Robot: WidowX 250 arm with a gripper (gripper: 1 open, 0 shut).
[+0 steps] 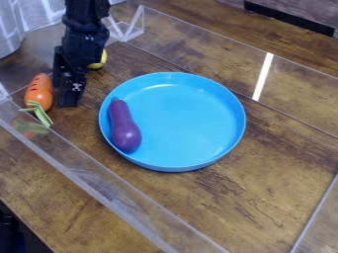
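Observation:
The black gripper (pixel 69 87) is low at the left, its fingers just right of an orange carrot (pixel 40 93) with a green top, which lies near the clear barrier. The gripper is open; whether it touches the carrot is hard to tell. A blue plate (pixel 185 128) holds a purple eggplant (pixel 125 128) on its left side. A yellow object (pixel 98 61) lies behind the arm, partly hidden.
A clear plastic barrier (pixel 99 188) runs along the left front. A white cloth with a grey pattern (pixel 7 25) is at the upper left edge. The wooden table is clear right of the plate.

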